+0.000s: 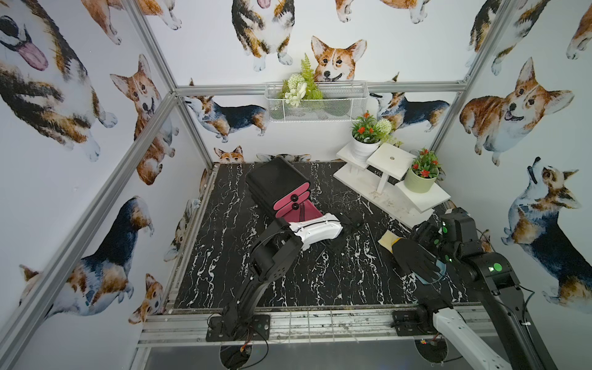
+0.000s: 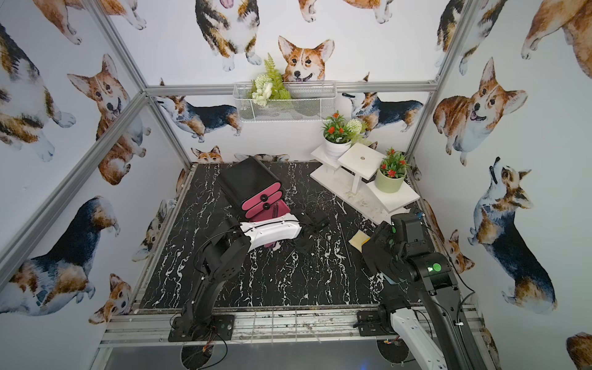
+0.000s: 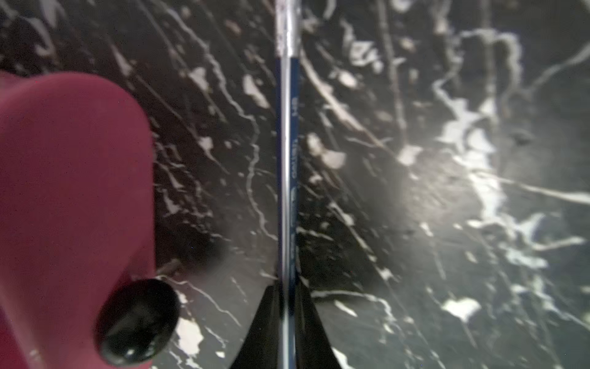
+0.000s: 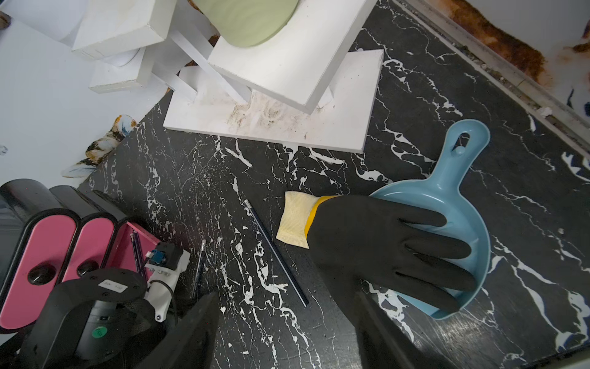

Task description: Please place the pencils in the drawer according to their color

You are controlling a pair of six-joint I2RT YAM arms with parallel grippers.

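A slim dark-blue pencil (image 3: 288, 153) with a silver end runs between the fingers of my left gripper, which are closed in on both sides of it. Just left of it in my left wrist view is a pink drawer front with a black knob (image 3: 138, 321). The black drawer unit (image 1: 275, 178) has its lowest pink drawer (image 1: 299, 212) pulled out, with thin dark pencils inside. On the tabletop, another dark pencil (image 4: 276, 252) lies loose beside the glove. My right gripper hangs above the right side, fingers wide apart and empty.
A black glove (image 4: 387, 240) with a cream cuff rests over a blue dustpan (image 4: 464, 215) at the right. Behind them is a white stepped stand (image 1: 388, 203) bearing potted plants. Marble tabletop (image 1: 215, 265) is clear at the front left.
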